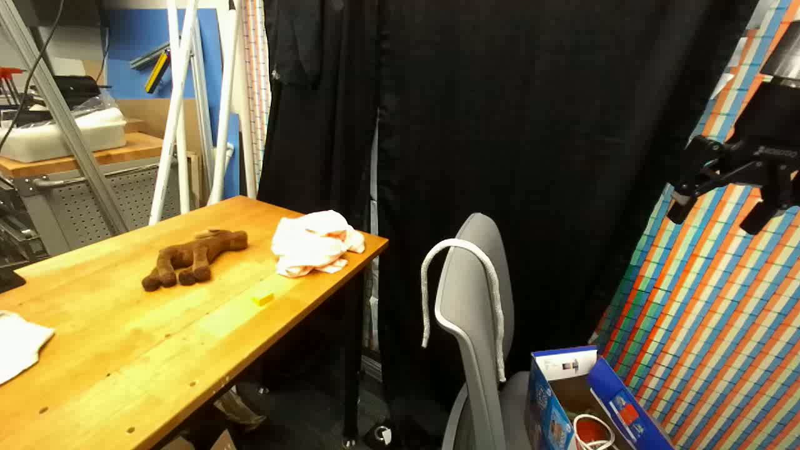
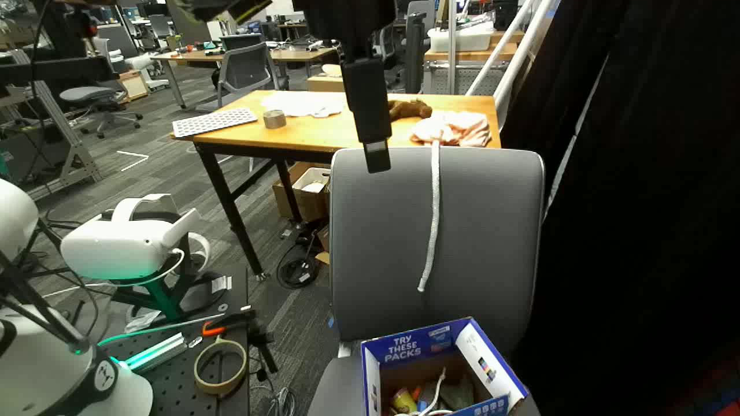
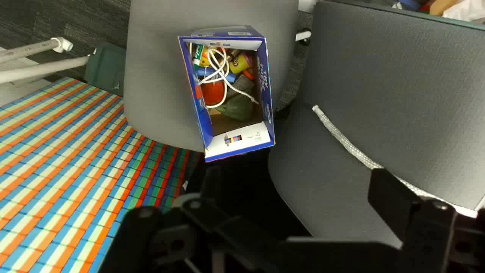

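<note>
My gripper [image 1: 717,215] hangs high at the right in exterior view 1, its two fingers spread and nothing between them. In the wrist view the open gripper stands above the chair, a dark finger [image 3: 391,204] covering part of the white rope. That rope [image 2: 435,215] is draped over the top of the grey chair back [image 2: 485,229], with one end hanging down each side, clear of the gripper. On the seat sits an open blue box [image 3: 268,102] holding a white cord [image 3: 222,75], a green item [image 3: 237,107] and several other small things.
Beyond the chair, a wooden table [image 1: 90,345] carries a brown plush animal [image 1: 199,259], a crumpled pink cloth [image 1: 315,241] and a small yellow block [image 1: 262,299]. Black curtain [image 1: 555,150] closes off one side. A headset [image 2: 125,242] rests on a low stand across from it.
</note>
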